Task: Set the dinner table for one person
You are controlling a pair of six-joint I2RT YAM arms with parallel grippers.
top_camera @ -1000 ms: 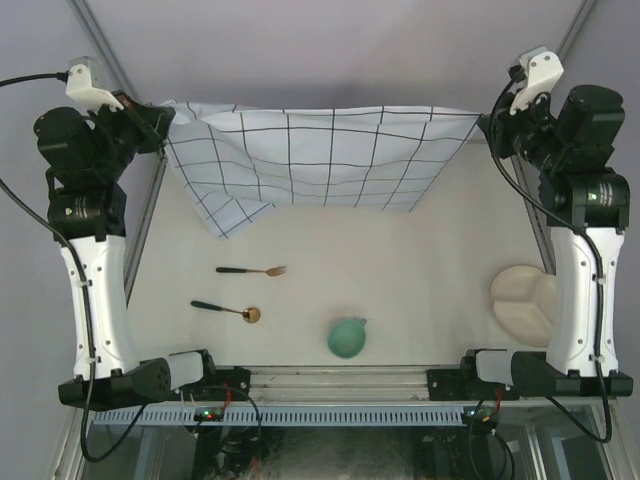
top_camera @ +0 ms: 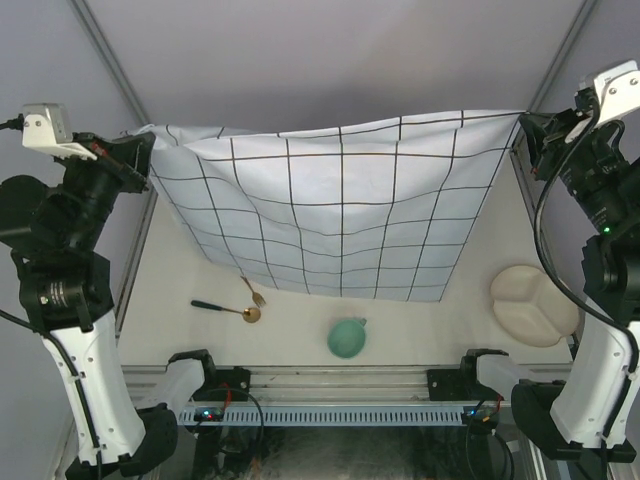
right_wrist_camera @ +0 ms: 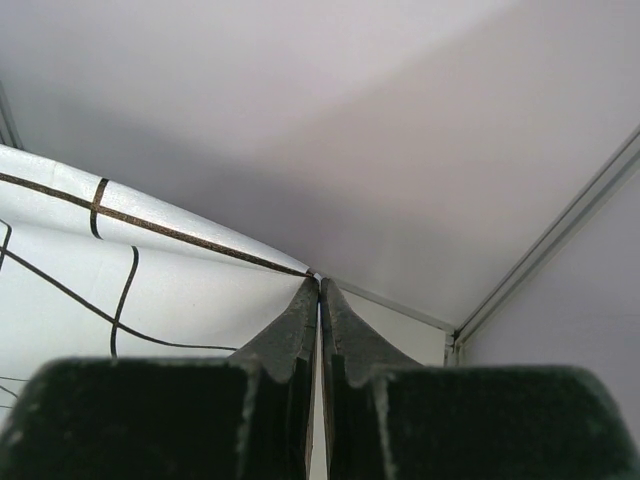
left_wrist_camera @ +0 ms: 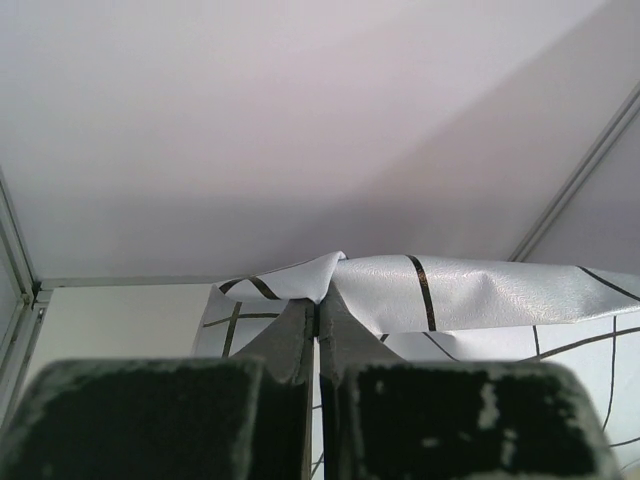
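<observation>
A white cloth with a dark grid [top_camera: 340,210] hangs stretched between my two raised grippers, its lower edge spread toward the table's front. My left gripper is shut on one corner area, which bunches between its tips. At the other end, my right gripper is shut on the cloth's corner. In the top view, a fork [top_camera: 253,291] lies slanted at the cloth's lower edge, partly covered. Below it lies a dark-handled spoon [top_camera: 228,310]. A green cup [top_camera: 347,338] stands near the front edge, and a beige divided plate [top_camera: 535,305] is at the right.
The pale tabletop [top_camera: 430,335] is bare between the cup and the plate. A metal rail [top_camera: 340,383] runs along the front edge. Grey walls enclose the back and sides.
Both grippers have moved up and toward the front, drawing the cloth along. Its lower edge has swept toward the front, and the fork has turned from lying level to slanted.
</observation>
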